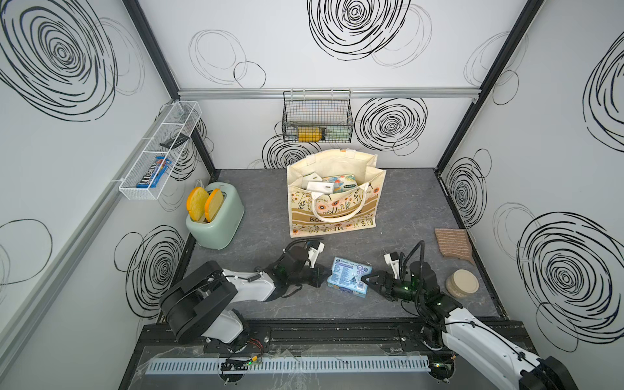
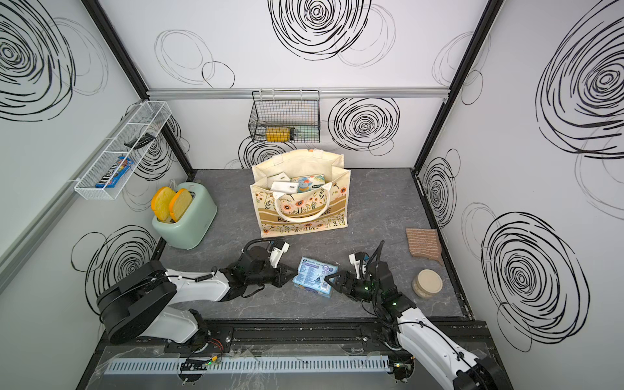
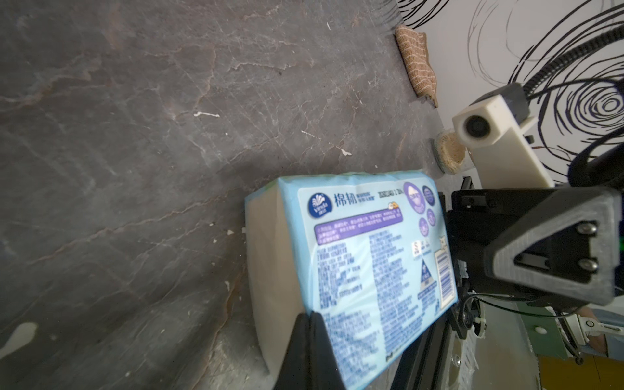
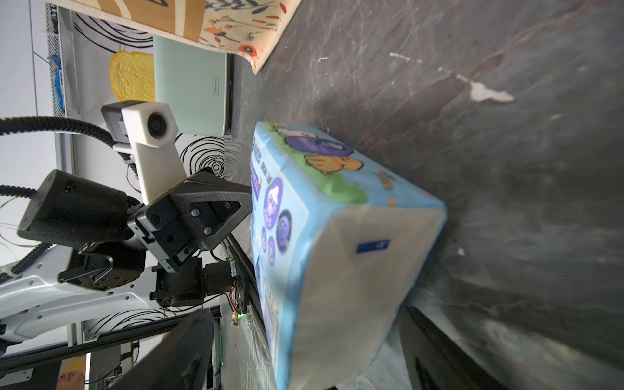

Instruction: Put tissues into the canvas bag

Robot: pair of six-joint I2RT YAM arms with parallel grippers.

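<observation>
A blue tissue pack [image 1: 349,274] lies on the grey table between my grippers, in front of the canvas bag [image 1: 334,201], which stands upright with packs inside. My left gripper is shut, its tip at the pack's left end, with nothing seen between its fingers. My right gripper stands open around the right end of the pack [image 4: 351,279], one finger either side in the right wrist view; whether they touch it I cannot tell.
A mint toaster with bread slices [image 2: 188,221] stands at the left. A brown cloth [image 2: 422,243] and a round tub [image 2: 427,283] lie at the right. Wire baskets [image 2: 284,117] hang on the walls. Table is clear beside the bag.
</observation>
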